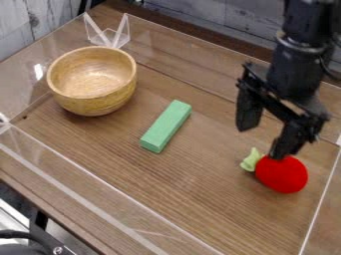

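My gripper hangs at the right, over the table just above a red round object with a green stem at its upper left. The dark grey fingers are apart and open, nothing seen between them. A green block lies near the centre. A wooden bowl stands at the upper left.
The wooden table is clear at the front and at the upper middle. Dark cables show at the lower left edge.
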